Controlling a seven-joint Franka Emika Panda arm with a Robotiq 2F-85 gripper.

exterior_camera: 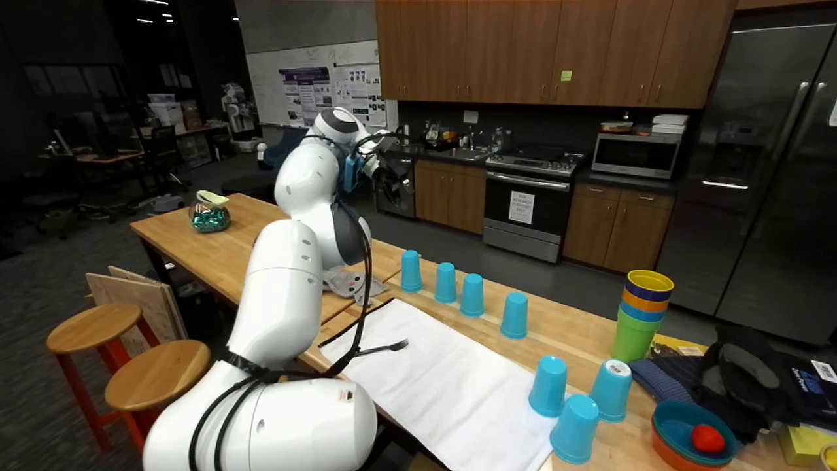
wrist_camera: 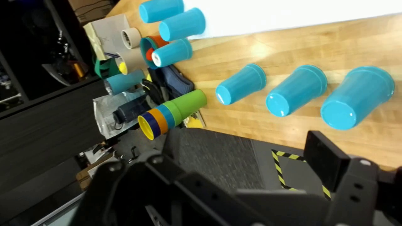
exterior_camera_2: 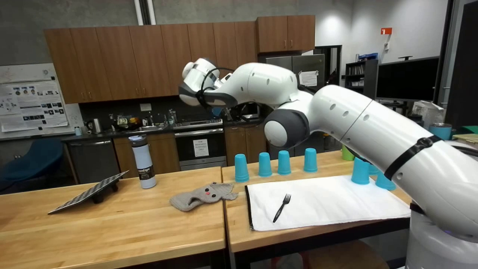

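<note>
High above the table's far side, my gripper (exterior_camera: pixel 396 184) is extended well away from the cups. In the wrist view my gripper looks open, a dark finger (wrist_camera: pixel 326 162) on the right and bare floor in the gap. Blue upside-down cups stand in a row along the table's far edge, including an end cup (exterior_camera: pixel 411 271) and another cup (exterior_camera: pixel 514 315). Three more blue cups cluster by the white cloth's right end, one of them (exterior_camera: pixel 575 428) nearest the front. On the white cloth (exterior_camera_2: pixel 322 197) lies a black fork (exterior_camera_2: pixel 282 208). The arm mostly hides the gripper in exterior view 2.
A multicoloured cup stack (exterior_camera: pixel 642 314) and a teal bowl (exterior_camera: pixel 679 432) holding a red ball (exterior_camera: pixel 707 439) occupy the right side. A grey cloth toy (exterior_camera_2: pixel 204 195), a bottle (exterior_camera_2: pixel 143 163) and a tilted checkered panel (exterior_camera_2: pixel 89 193) lie leftward. Bare wood fills the left table's front.
</note>
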